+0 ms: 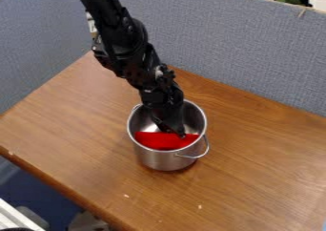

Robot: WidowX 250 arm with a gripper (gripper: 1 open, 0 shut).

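A steel pot (160, 157) with a wire handle stands on the wooden table (264, 168), with something red (156, 139) inside it. My black gripper (170, 124) reaches down from the top left into the pot, over the red thing. Its fingertips are dark and partly hidden in the pot; it looks shut, with nothing visible between the fingers.
Grey padded walls (234, 53) border the table at the back and left. The table is clear to the right and left of the pot. Its front-left edge drops to a dark area with white objects.
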